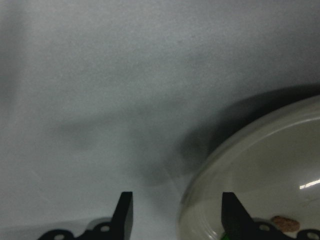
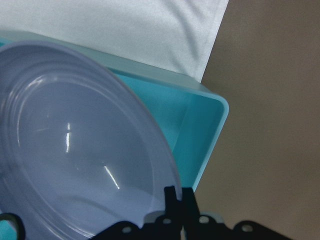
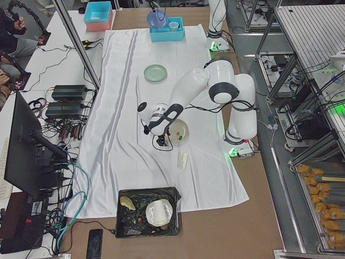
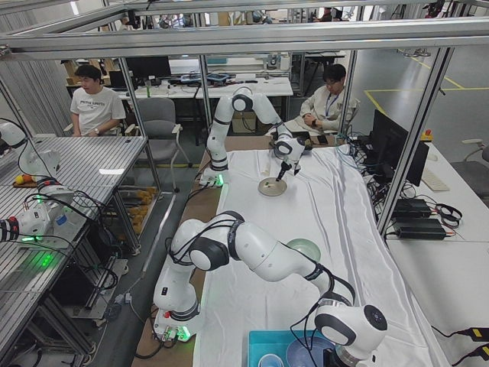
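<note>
My left gripper is open, its fingertips over the rim of a beige plate [image 1: 260,165] on the white cloth; small food scraps [image 1: 285,222], brown and green, lie in that plate. At the far end my right gripper is shut on the edge of a translucent blue plate [image 2: 85,140], held over a turquoise bin [image 2: 197,130]. A small cup [image 3: 173,26] is in that bin. A green plate [image 3: 155,71] lies between the two arms on the cloth.
A black lined tray [image 3: 129,221] with dishes and scraps stands at the near edge. Two pale strips [image 3: 183,160] lie near the beige plate. The cloth's left side is clear. A monitor [image 3: 24,145] stands beside the table.
</note>
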